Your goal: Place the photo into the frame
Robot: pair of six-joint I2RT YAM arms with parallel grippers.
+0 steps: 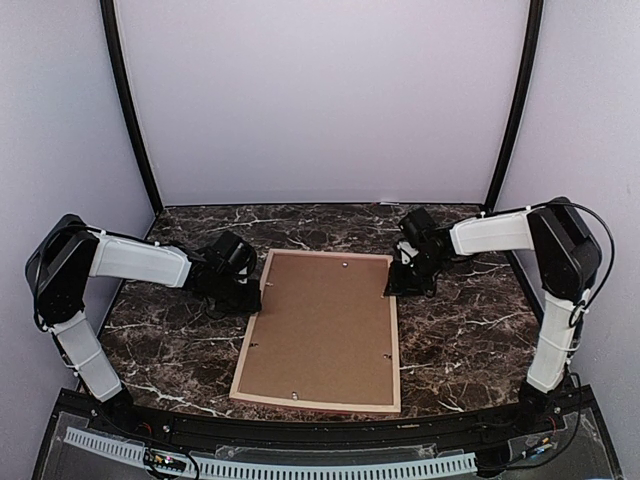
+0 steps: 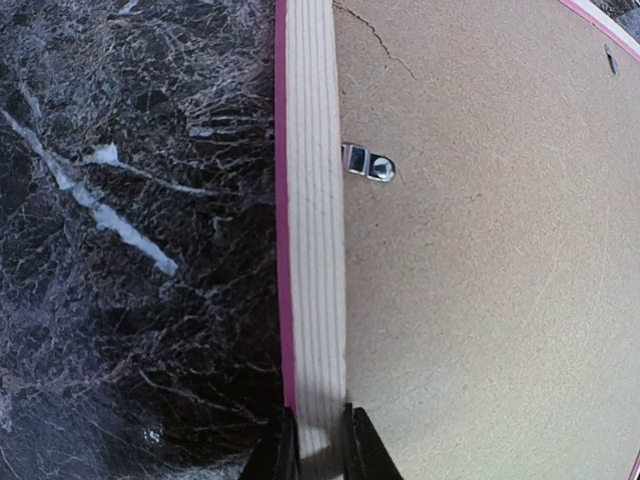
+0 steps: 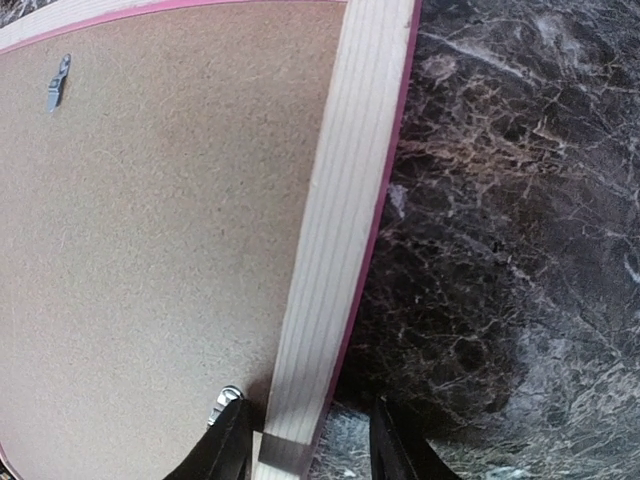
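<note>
A large frame with pale wooden bars [image 1: 397, 345] lies back up on the dark marble table, its brown backing board [image 1: 320, 325] filling it. Small metal clips sit along the inner edges, such as one clip [image 2: 380, 168] in the left wrist view and another clip [image 3: 226, 400] in the right wrist view. No photo shows in any view. My left gripper is shut on the left bar of the frame. Around the right bar stands my right gripper, open; one finger [image 3: 236, 440] is over the board side, the other out past the outer edge with a gap.
The marble table [image 1: 470, 350] is bare to both sides of the frame. At the front the frame's near bar lies close to the table's dark front rail [image 1: 330, 428]. A white wall [image 1: 320, 100] closes off the back.
</note>
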